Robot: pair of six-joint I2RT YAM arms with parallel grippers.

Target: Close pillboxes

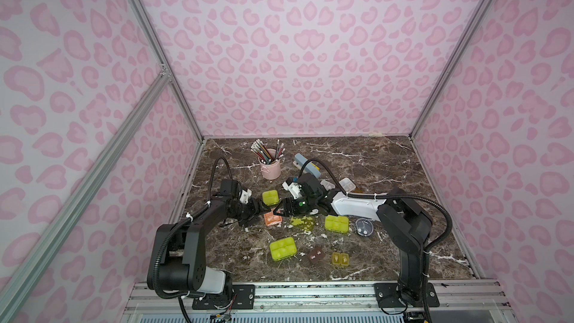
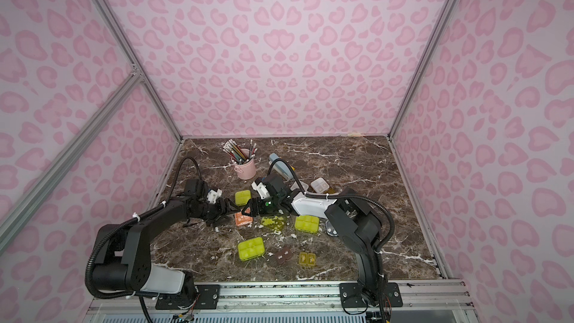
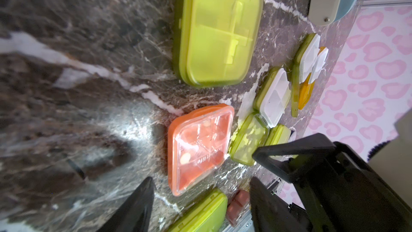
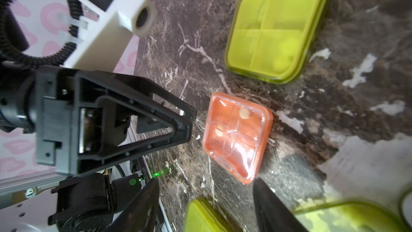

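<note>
The orange pillbox [image 3: 197, 141] [image 4: 236, 133] lies on the table with its clear lid down and small pills visible through it. My left gripper [image 1: 258, 208] stands open above its left side, empty. My right gripper [image 1: 282, 209] hangs above its right side, fingers apart and empty. A yellow-green pillbox [image 3: 216, 30] [image 4: 276, 28] with a lid over its compartments lies behind it. Another green pillbox [image 1: 282, 248] lies at the front, and one more [image 1: 336, 223] to the right. A translucent yellow-green one [image 3: 249, 141] is beside the orange box.
A pink cup [image 1: 270, 168] of pencils and a blue-grey stapler [image 1: 307, 166] stand at the back. Open pillboxes [image 3: 272, 96] with white compartments, a round clear dish [image 1: 364, 227], a brown box [image 1: 316, 254] and a small yellow box [image 1: 340, 259] lie around. The back corners are clear.
</note>
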